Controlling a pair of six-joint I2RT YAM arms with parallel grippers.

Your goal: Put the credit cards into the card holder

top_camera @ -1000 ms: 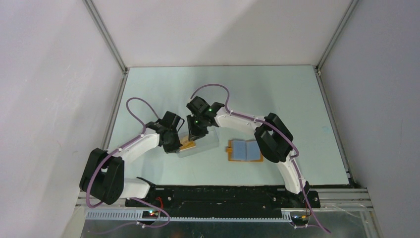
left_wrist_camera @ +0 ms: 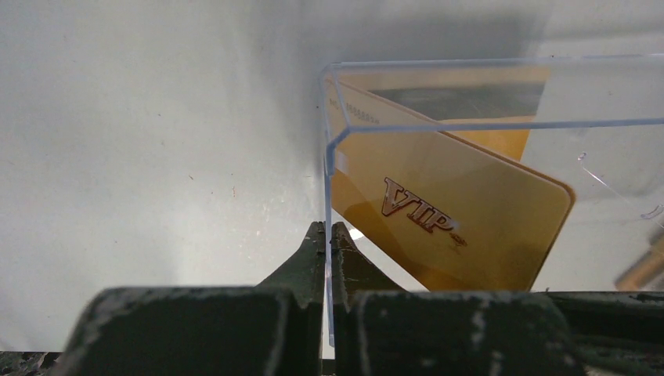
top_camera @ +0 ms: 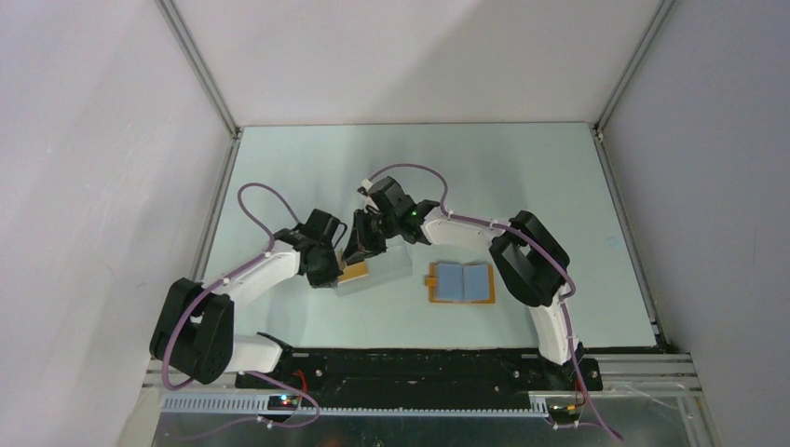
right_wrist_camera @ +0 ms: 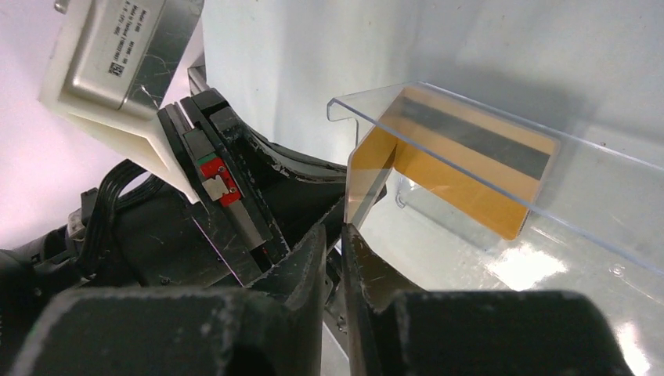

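Note:
In the left wrist view, my left gripper is shut on the thin side wall of a clear plastic box (left_wrist_camera: pixel 501 125). A gold card marked VIP (left_wrist_camera: pixel 470 211) stands tilted inside that box. Behind it, the right wrist view shows a second card (right_wrist_camera: pixel 470 149) with a dark stripe. My right gripper is open by a narrow gap, its tips at the lower corner of the tilted card (right_wrist_camera: pixel 369 176); whether they touch is unclear. Well right of the box lies an open orange holder (top_camera: pixel 491 284) with two light-blue panels.
Both arms come close together over the box, with the left gripper's body (right_wrist_camera: pixel 290 180) right beside my right fingers. Around the orange holder the table (top_camera: pixel 559 186) is bare, and the far side of the table is clear too.
My right gripper has shifted a little left and tilted over the box, while its elbow has swung to the right. The left arm, the box and the orange holder stay put.

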